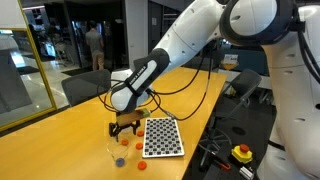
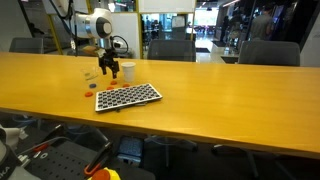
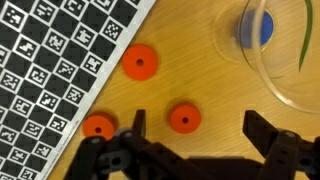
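Observation:
My gripper is open and points down, its two dark fingers spread wide with nothing held between them. In the wrist view an orange-red disc [image 3: 185, 118] shows between the fingertips, lying on the table below. A second red disc [image 3: 140, 62] lies by the board's edge, and a third red disc [image 3: 99, 125] sits partly behind the left finger. A blue disc [image 3: 262, 28] appears at upper right within the outline of a clear container [image 3: 283, 95]. The gripper [image 1: 122, 129] is low over the table in exterior view 1.
A black-and-white marker board [image 1: 162, 138] lies flat beside the discs. A white cup [image 2: 127, 71] stands near the gripper in exterior view 2. The wooden table [image 2: 230, 90] is bare to the right of the board there.

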